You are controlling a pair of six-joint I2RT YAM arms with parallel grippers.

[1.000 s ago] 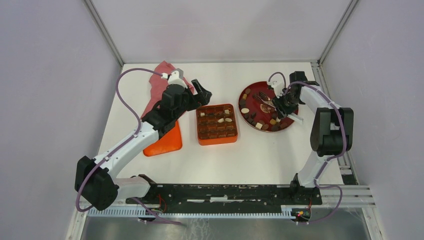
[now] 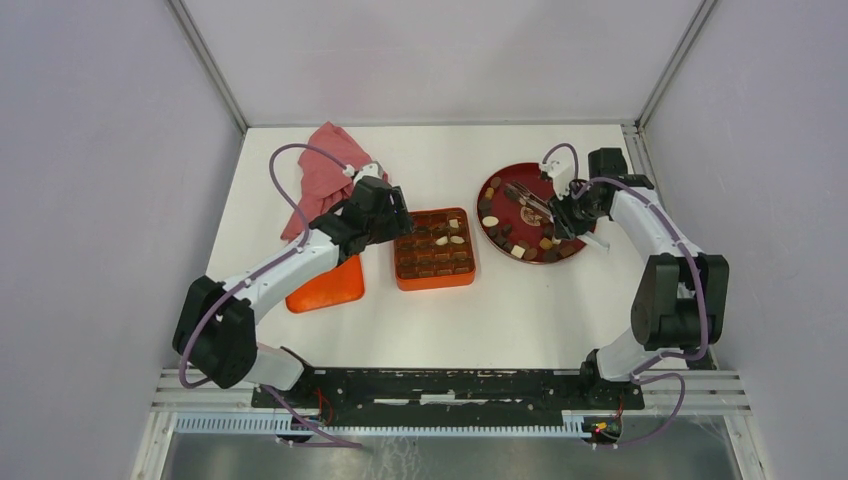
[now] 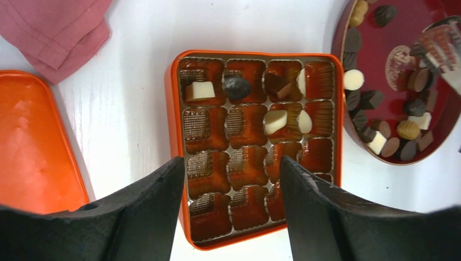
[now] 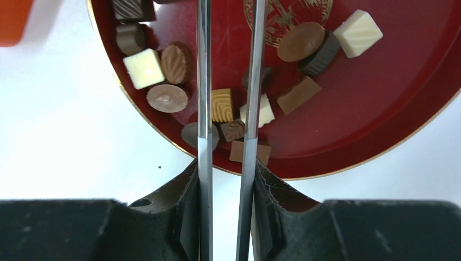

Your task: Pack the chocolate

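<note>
The orange-rimmed box [image 2: 435, 283] holds a brown compartment insert. In its top row, the left wrist view shows a white square [image 3: 200, 90], a dark oval piece [image 3: 236, 87] and a dark brown block [image 3: 277, 86]. Two white pieces [image 3: 275, 121] lie in the row below; the front compartments are empty. My left gripper is over the box, fingers apart, nothing between them. Shut on a pair of metal tongs [image 4: 204, 98], my right gripper is over the round red tray [image 4: 359, 114] of assorted chocolates. Whether the tong tips grip a piece cannot be seen.
A flat orange lid-like tray [image 2: 330, 288] lies left of the box, partly under the left arm. Behind it is a pink cloth [image 2: 325, 165]. The white table is clear in front of the box and round tray.
My left gripper has turned and come lower, toward the box's back left corner. The right arm has shifted slightly forward and right, still with the tongs over the round tray.
</note>
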